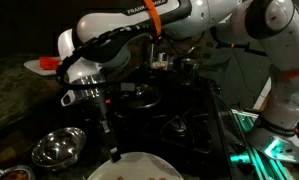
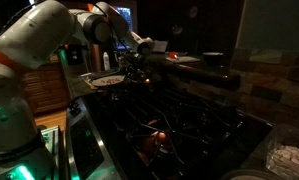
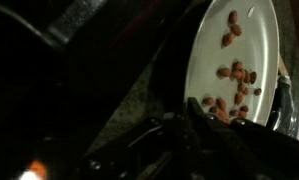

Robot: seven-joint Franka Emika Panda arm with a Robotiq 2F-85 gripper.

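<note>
A pale oval plate (image 1: 139, 168) lies at the bottom of exterior view 1, and in the wrist view several reddish-brown nuts (image 3: 238, 74) rest on it. My gripper (image 1: 115, 156) points down at the plate's left rim, its fingers closed on that edge. In the wrist view the dark fingers reach the plate's near end, where the nuts lie close to them; the exact contact is dim. Exterior view 2 shows the plate (image 2: 110, 81) small, beyond the stove, beneath the arm.
A black stovetop (image 1: 189, 120) with grates takes up the middle. A metal bowl (image 1: 59, 148) stands left of the gripper, and a dark pan (image 1: 139, 97) sits behind. A red-and-white item (image 1: 47, 64) rests on the back ledge.
</note>
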